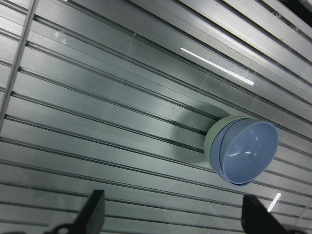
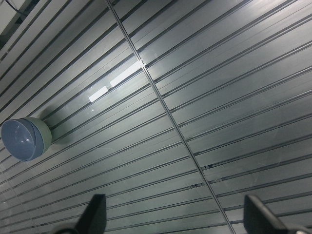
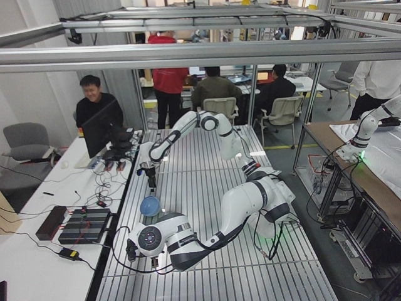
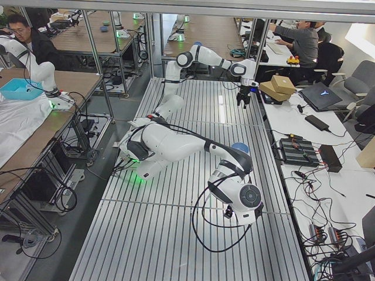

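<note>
Nested bowls, a blue one (image 1: 247,152) inside another blue one, in a pale green one (image 1: 210,136), lie on the slatted metal table (image 1: 97,136). The blue bowls are between my two arms. My left gripper is above the table, fingers apart and empty, with the bowls ahead to its right. My right gripper also hangs open and empty over bare slats; from it the bowls (image 2: 18,139) appear at the far left. In the camera right view the near arm partly hides the blue bowls (image 4: 239,147).
A white side desk (image 3: 37,273) with power supplies (image 3: 84,226), cables and a monitor (image 3: 100,128) runs along the table. Aluminium frame bars (image 3: 200,53) cross overhead. Much of the slatted surface is clear.
</note>
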